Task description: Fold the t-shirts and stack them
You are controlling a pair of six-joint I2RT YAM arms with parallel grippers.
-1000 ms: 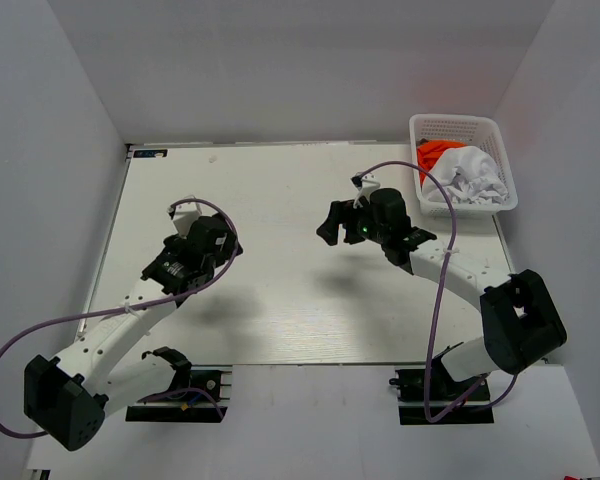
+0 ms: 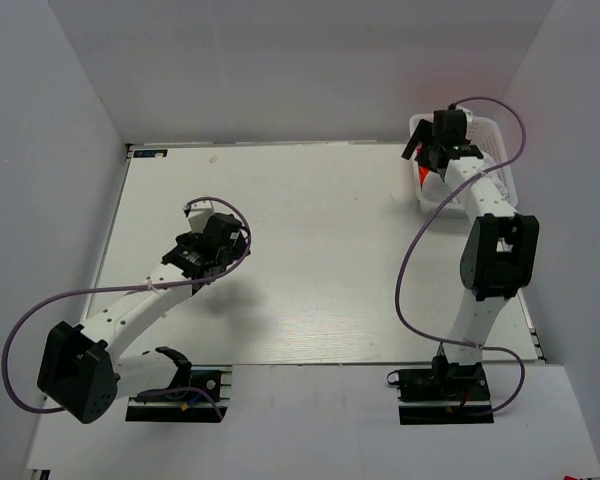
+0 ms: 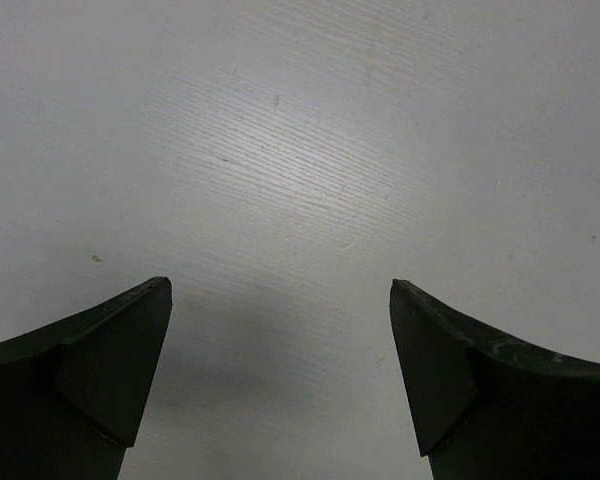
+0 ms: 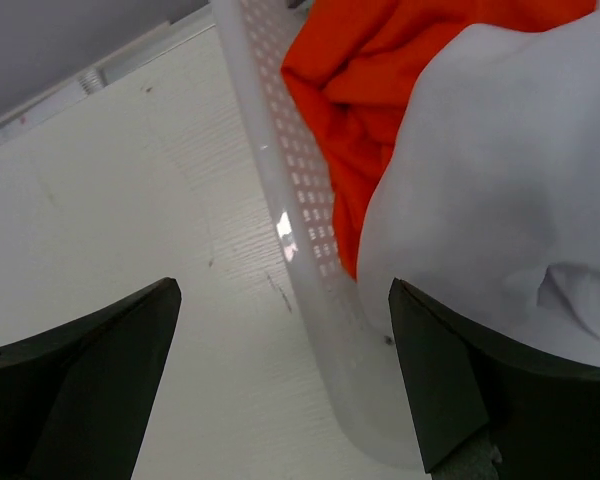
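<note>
In the right wrist view, an orange cloth (image 4: 365,70) and a crumpled white cloth (image 4: 480,190) lie together in a white perforated basket (image 4: 305,270). From the top view, that basket (image 2: 507,180) stands at the table's back right corner, its contents partly hidden by my right arm. Over the basket's left side hangs my right gripper, open, the basket wall showing between and beyond its fingers, with nothing gripped. My left gripper is open above bare table at the left, nothing between its fingers.
The white table (image 2: 310,250) is clear across its middle, with no shirt lying on it. Grey walls bound the back and both sides. Purple cables loop along both arms.
My right gripper has gone from above the table's middle right and back to the basket, covering part of the cloths. The left arm has shifted slightly to the right.
</note>
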